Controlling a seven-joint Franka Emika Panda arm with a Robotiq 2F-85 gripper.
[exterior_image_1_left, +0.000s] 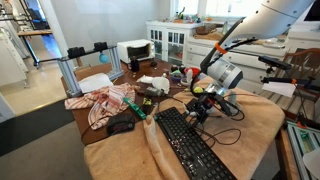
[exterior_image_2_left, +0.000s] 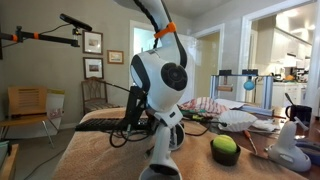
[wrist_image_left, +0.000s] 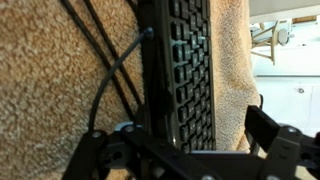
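A black keyboard (exterior_image_1_left: 192, 147) lies on the orange-tan cloth in exterior view 1, its far end close to my gripper (exterior_image_1_left: 200, 108). In the wrist view the keyboard (wrist_image_left: 190, 75) runs lengthwise down the middle, and its cable leaves from one side. My gripper is open over it, with one dark finger (wrist_image_left: 82, 155) on the cloth side and the other finger (wrist_image_left: 262, 128) past the opposite long edge. Whether the fingers touch the keyboard cannot be told. From exterior view 2, the white arm hides part of the keyboard (exterior_image_2_left: 105, 125).
Black cables lie loose on the cloth (exterior_image_1_left: 120, 158) around the keyboard. Farther back are a dark object (exterior_image_1_left: 121, 123), a striped cloth (exterior_image_1_left: 100, 104) and assorted clutter. A tennis ball (exterior_image_2_left: 227, 144) sits in a black cup right of the arm. Bare cloth lies left of the keyboard.
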